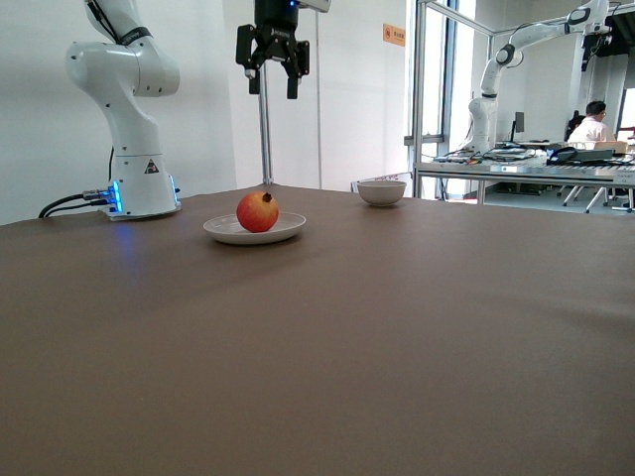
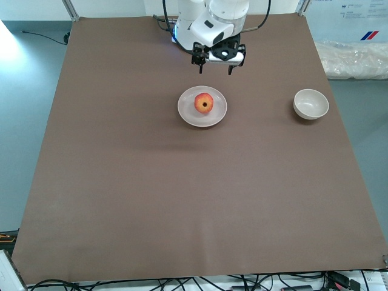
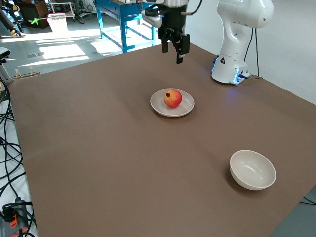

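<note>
A red pomegranate (image 2: 204, 102) rests on a white plate (image 2: 202, 120) near the middle back of the table, seen in all three views. A white bowl (image 2: 311, 103) stands empty to its right in the left view, nearer the camera in the right view. My black gripper (image 2: 215, 68) hangs in the air behind and above the plate, its two fingers apart with nothing between them; in the top view the gripper (image 1: 273, 84) is well above the pomegranate.
The brown tabletop (image 2: 194, 194) is clear apart from plate and bowl. My arm's white base (image 3: 228, 69) stands at the back edge. Cables run along the front edge.
</note>
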